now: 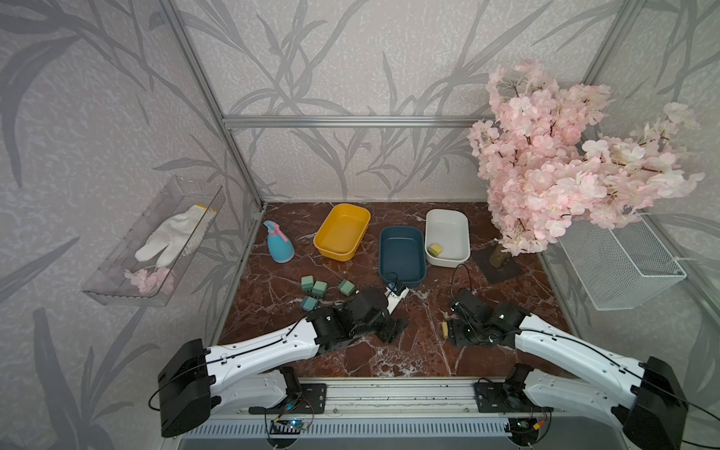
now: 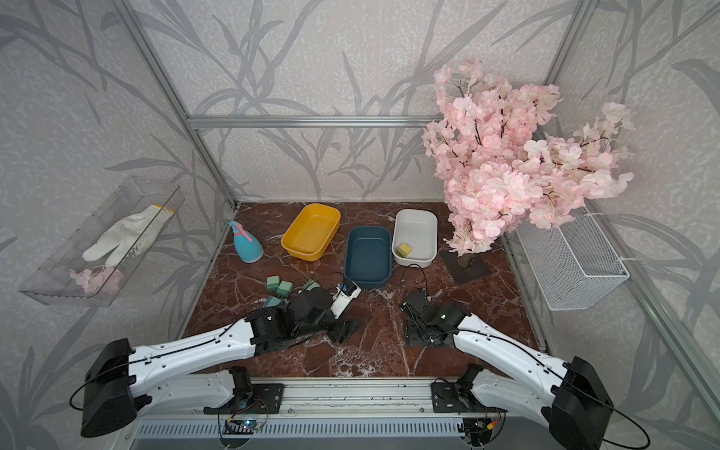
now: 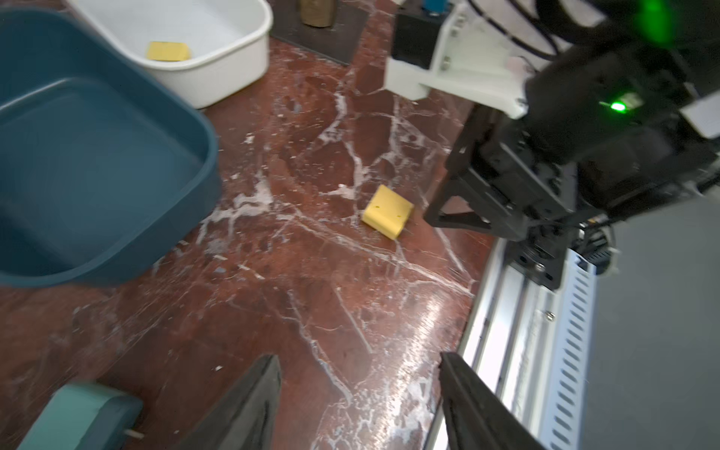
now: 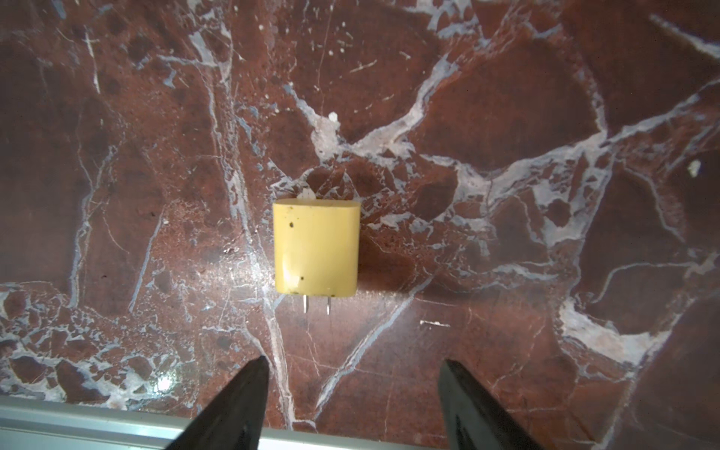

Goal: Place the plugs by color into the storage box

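Observation:
A yellow plug (image 4: 315, 247) lies on the marble table, prongs toward the front edge, just beyond the open fingers of my right gripper. Another yellow plug (image 1: 435, 249) sits in the white box (image 1: 447, 217). Several green plugs (image 1: 319, 288) and a blue-green one (image 1: 309, 303) lie on the left of the table. My left gripper is open and empty, above the table with a green plug (image 3: 78, 420) to its left in the left wrist view.
Yellow box (image 1: 341, 225) and blue box (image 1: 402, 251) stand at the back. A spray bottle (image 1: 279, 243) is at the left, a flower pot (image 1: 498, 256) at the right. The front middle of the table is largely clear.

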